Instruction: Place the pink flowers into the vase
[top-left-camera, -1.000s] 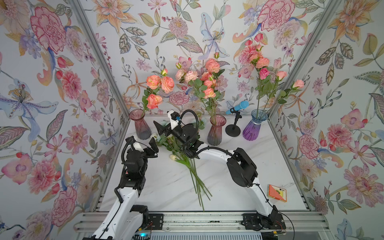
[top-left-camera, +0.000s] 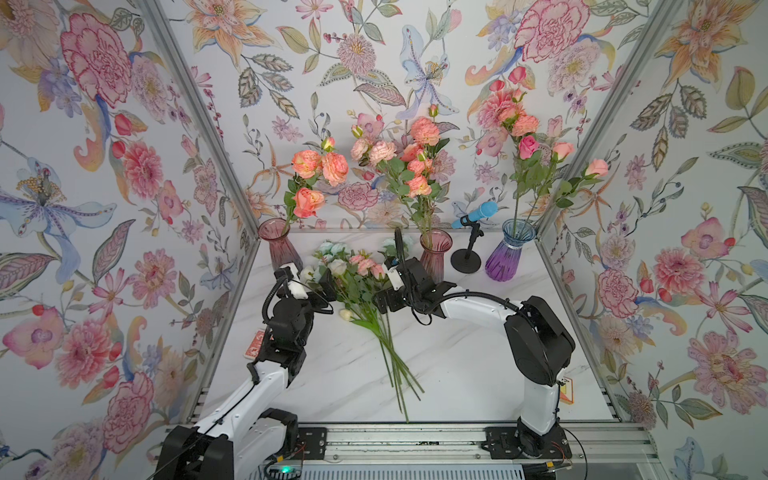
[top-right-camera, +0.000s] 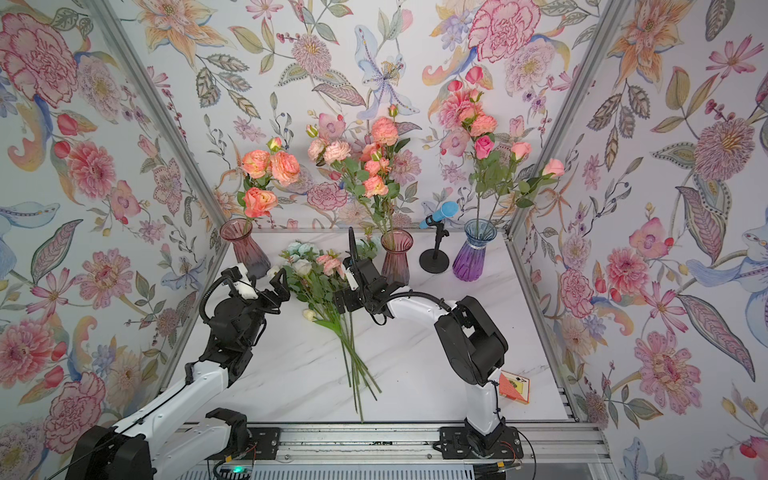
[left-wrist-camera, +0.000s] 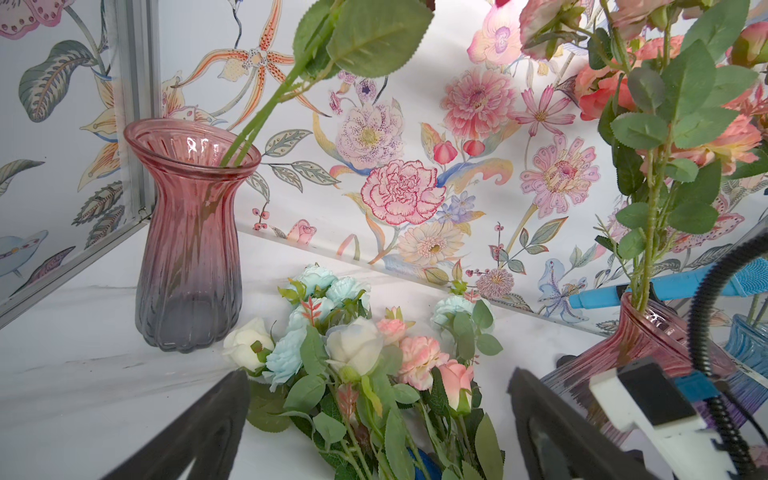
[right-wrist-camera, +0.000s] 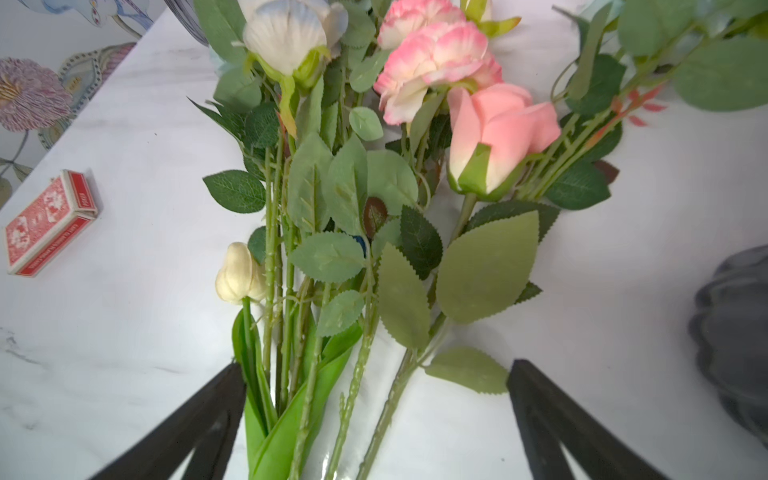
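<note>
Pink flowers (right-wrist-camera: 496, 140) lie in a loose bunch with white and pale blue blooms on the table, stems toward the front. Above the stems, on the bunch's right side, my right gripper stands open with nothing between its fingers. My left gripper is also open and empty, left of the bunch. Behind it at the left stands a pink-grey vase (left-wrist-camera: 188, 240) with orange-pink roses (top-left-camera: 320, 172). A second pink-grey vase (top-right-camera: 397, 256) in the middle holds more pink and orange flowers (top-right-camera: 376, 152). The purple vase (top-left-camera: 503, 256) at the right holds pink roses (top-left-camera: 528, 144).
A blue microphone on a black stand (top-left-camera: 465, 260) is between the middle and purple vases. One red card box (right-wrist-camera: 52, 224) lies at the left, another (top-right-camera: 513, 387) near the front right. The front right tabletop is clear except for the card box.
My right gripper moved right and toward the front, from over the blooms to over the stems. The left gripper moved slightly to the right. The flowers look unmoved.
</note>
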